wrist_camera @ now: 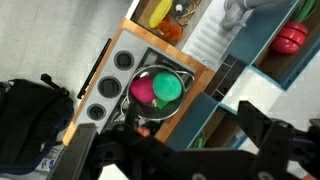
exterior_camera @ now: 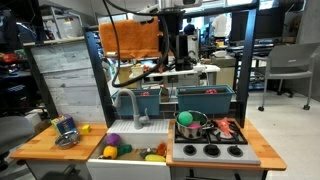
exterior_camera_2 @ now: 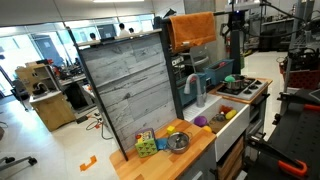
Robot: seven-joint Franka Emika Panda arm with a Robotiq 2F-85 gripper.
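My gripper is open with nothing between its fingers, high above the counter; in exterior view 1 the gripper (exterior_camera: 182, 48) hangs in front of the orange towel's right side. Below it in the wrist view, a metal pot (wrist_camera: 158, 72) rests on the stove (wrist_camera: 105, 88). Inside the pot lie a green round object (wrist_camera: 167, 87) and a dark pink one (wrist_camera: 143, 90). Exterior view 1 shows the green object (exterior_camera: 185, 118) rising above the pot's rim. A reddish object (exterior_camera: 226, 127) lies just right of the pot.
An orange towel (exterior_camera: 132, 38) hangs from the rack. Left of the stove, the sink (exterior_camera: 128, 170) holds several toy foods, with a faucet (exterior_camera: 131, 105) behind. Teal bins (exterior_camera: 205, 101) line the back. Another metal pot (exterior_camera: 67, 140) stands on the left counter.
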